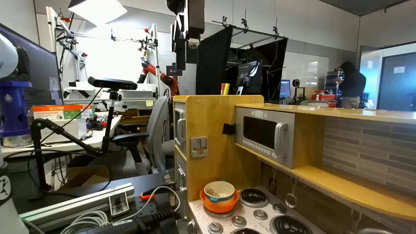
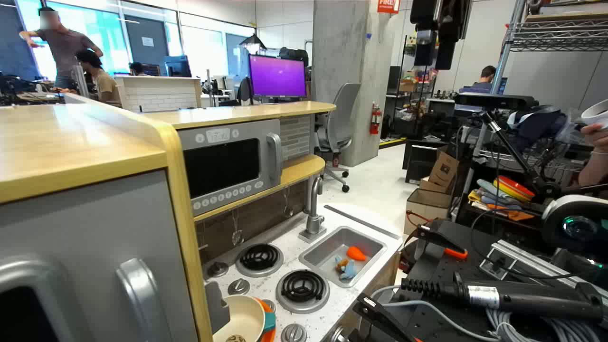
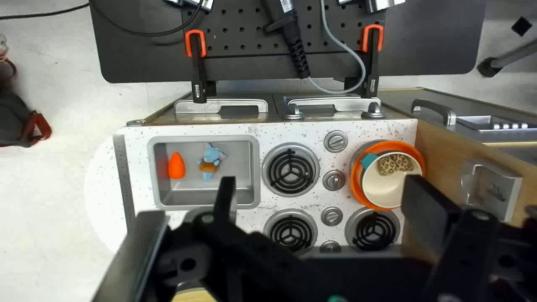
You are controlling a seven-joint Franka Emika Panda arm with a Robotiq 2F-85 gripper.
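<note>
High above the toy kitchen, my gripper points down with its fingers spread wide and nothing between them. It also shows at the top of the first exterior view. In the wrist view, the grey sink [image 3: 254, 173] on the left holds an orange carrot-like toy [image 3: 176, 166] and a small blue plush toy [image 3: 210, 157], lying apart. A cream pot [image 3: 382, 188] with teal handles sits inside an orange bowl [image 3: 358, 187] at the right burner. Inside the pot is a brown-spotted item [image 3: 395, 164].
A yellow wooden side panel [image 1: 218, 144] rises close beside the bowl. The microwave [image 1: 265, 132] and shelf [image 1: 339, 183] overhang the stove's rear. The faucet [image 2: 313, 208] stands behind the sink. Black clamps [image 3: 197, 75] and cables lie along the front table. Middle burners are clear.
</note>
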